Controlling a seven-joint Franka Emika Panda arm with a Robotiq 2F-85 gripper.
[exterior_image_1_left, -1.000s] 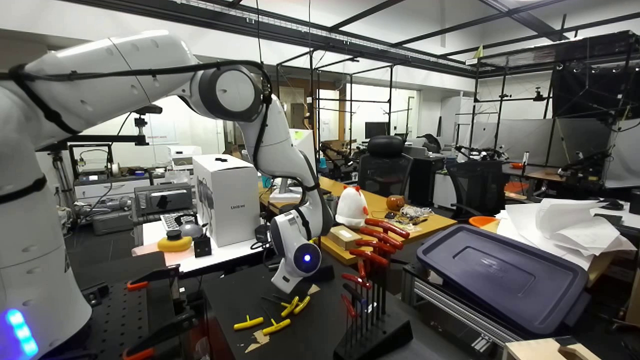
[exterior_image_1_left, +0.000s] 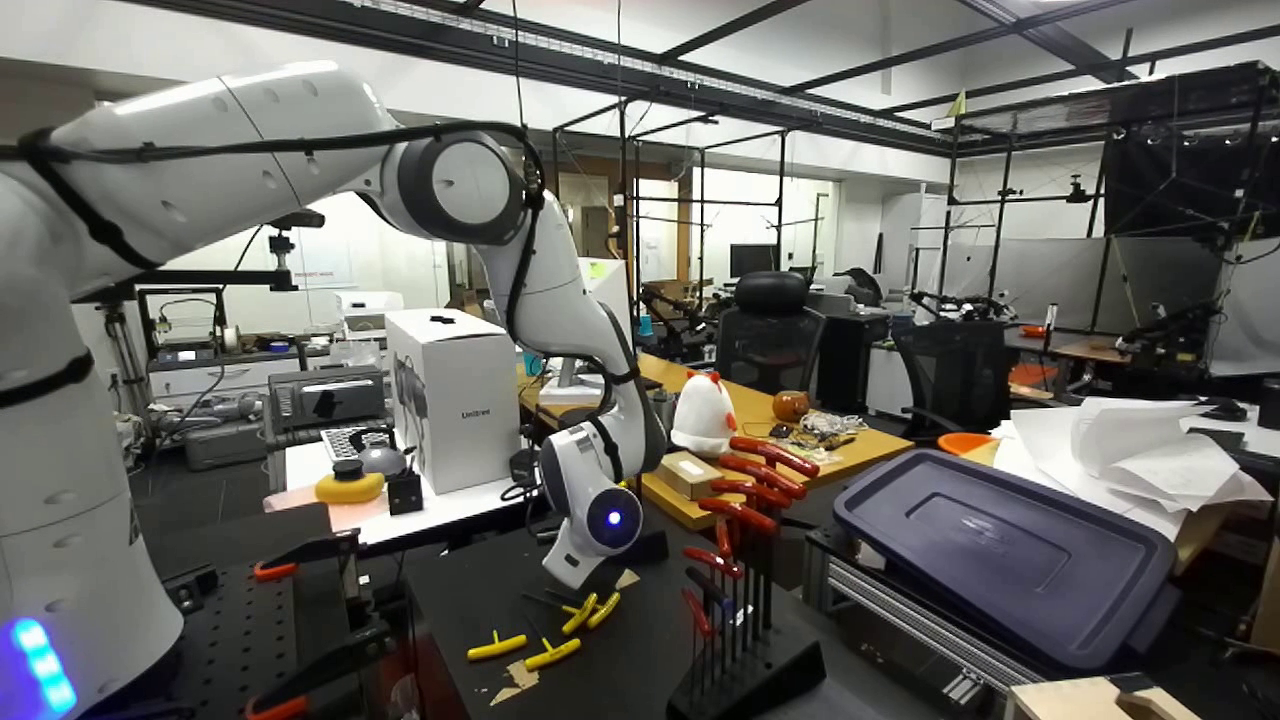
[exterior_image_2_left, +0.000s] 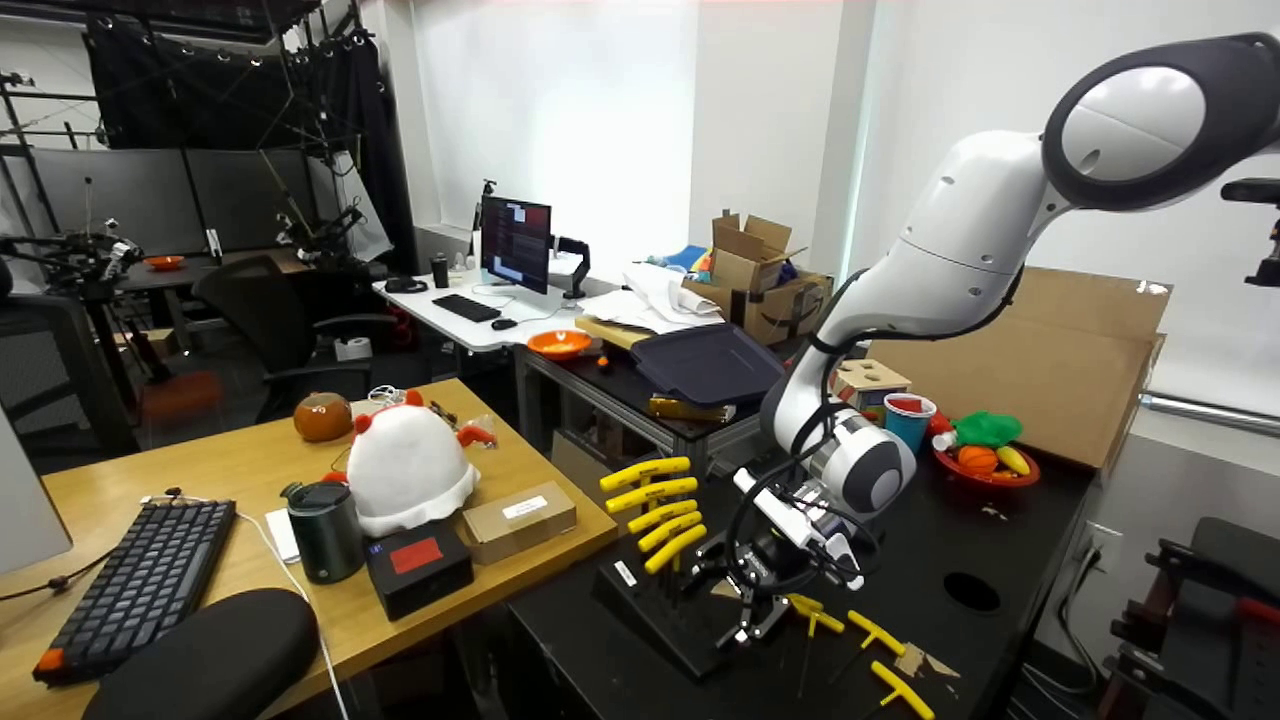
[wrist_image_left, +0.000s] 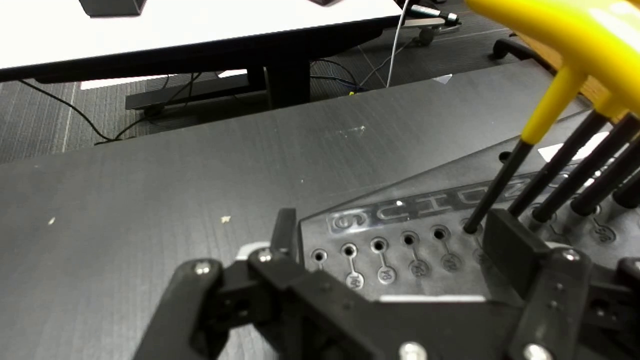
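My gripper stands open over a black hex-key stand (wrist_image_left: 390, 225), nothing held between its fingers. Several empty holes show between the fingertips. A yellow T-handle key (wrist_image_left: 558, 99) stands in the stand, its shaft close to the right finger (wrist_image_left: 510, 246); whether they touch I cannot tell. In exterior view 2 the gripper (exterior_image_2_left: 746, 626) is beside the standing yellow keys (exterior_image_2_left: 654, 502). Loose yellow T-handle keys (exterior_image_2_left: 876, 632) lie on the black table (exterior_image_2_left: 960, 540). Exterior view 1 shows these loose keys (exterior_image_1_left: 552, 654) too, with the gripper hidden behind the arm's wrist.
A second stand (exterior_image_1_left: 768, 686) with red-handled keys (exterior_image_1_left: 744, 516) rises at the table's near side. A red bowl of toy food (exterior_image_2_left: 990, 474) and a blue cup (exterior_image_2_left: 908, 420) stand behind the arm. Bare tabletop (wrist_image_left: 150, 216) lies left of the gripper.
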